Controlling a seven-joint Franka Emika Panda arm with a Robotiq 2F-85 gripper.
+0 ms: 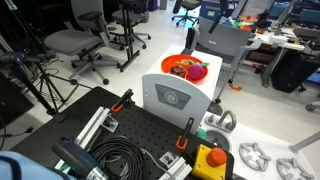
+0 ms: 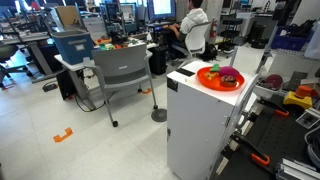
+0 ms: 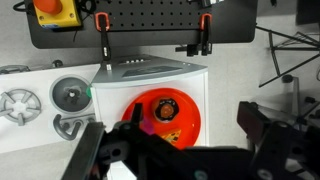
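A round red plate (image 1: 176, 60) rests on top of a white cabinet (image 2: 192, 125). It carries a pink-purple item (image 1: 196, 73) and several smaller pieces. In the wrist view the plate (image 3: 190, 105) lies beneath my gripper, with a dark brown round piece (image 3: 167, 108) near its middle. My gripper is open, its dark fingers wide apart and nothing between them. The pink-purple item (image 3: 148, 127) is partly hidden by the gripper at the plate's left side. In exterior view 1 only a dark part of the arm shows at the top edge.
A black perforated table (image 1: 145, 130) adjoins the cabinet, with a coiled black cable (image 1: 118, 158) on it. A yellow box with a red button (image 1: 211, 160) stands near a small sink tap (image 1: 228, 121) and stove burners (image 1: 252, 155). A grey chair (image 2: 122, 75) is behind.
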